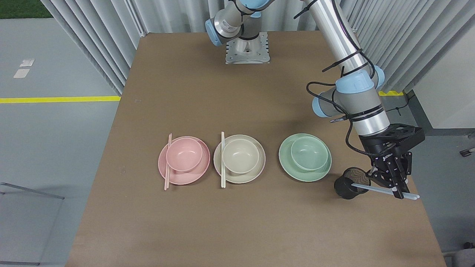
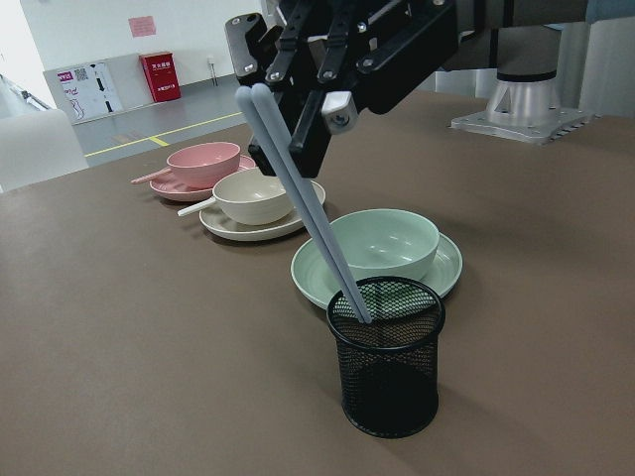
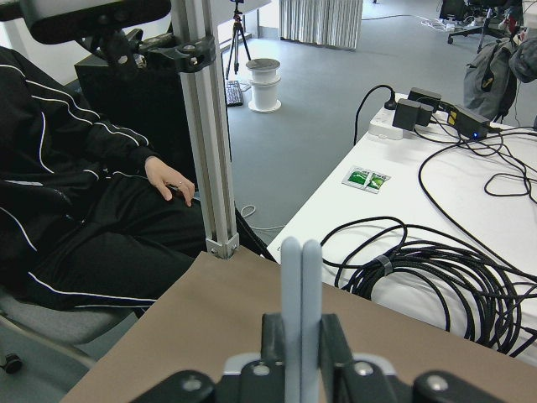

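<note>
My gripper (image 1: 399, 191) is shut on a pair of pale grey-blue chopsticks (image 2: 304, 198), held tilted with their lower tips reaching the mouth of the black mesh cup (image 2: 389, 392), just right of the green bowl (image 1: 309, 152) on its green plate (image 1: 287, 164). In the front view the cup (image 1: 345, 189) stands below the held sticks. In the wrist view the chopsticks (image 3: 300, 311) stand between the fingers.
A pink bowl (image 1: 183, 154) and plate with pink chopsticks (image 1: 167, 173), and a cream bowl (image 1: 240, 155) and plate with cream chopsticks (image 1: 223, 173), sit to the left. The near table (image 1: 249, 227) is clear.
</note>
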